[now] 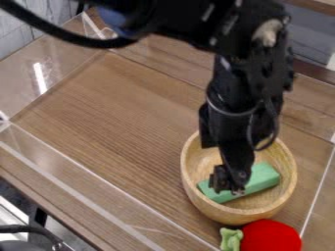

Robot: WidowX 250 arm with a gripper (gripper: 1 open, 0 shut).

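Note:
My black gripper (238, 157) is down over a wooden bowl (205, 201) at the lower right, its open fingers reaching into the bowl. A green block (262, 179) lies in the bowl beside the fingertips; whether they touch it I cannot tell. The gripper hides the back part of the bowl.
A red tomato-like object (271, 236) with a green top sits just below the bowl at the near right. The wooden table (105, 118) is clear to the left, with its edge along the lower left.

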